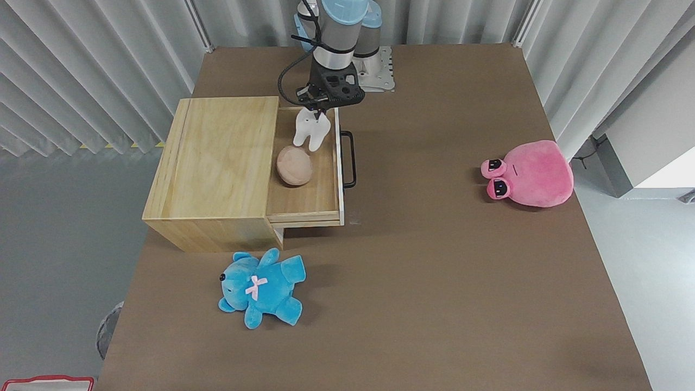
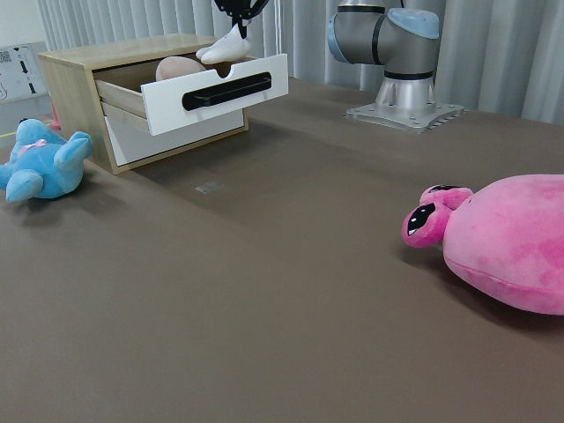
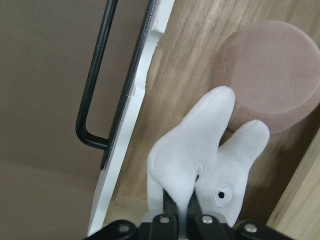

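Note:
A white plush toy hangs from my gripper over the back part of the open wooden drawer. In the wrist view, my gripper is shut on the toy, black fingers pressing into it. Beside the toy in the drawer rests a round pinkish-beige object, also seen behind the drawer front in the left view. Whether the white toy touches the drawer floor I cannot tell.
The cabinet top is bare. A blue plush bear lies in front of the cabinet, and a pink plush toy at the table's right. The table is clear between them.

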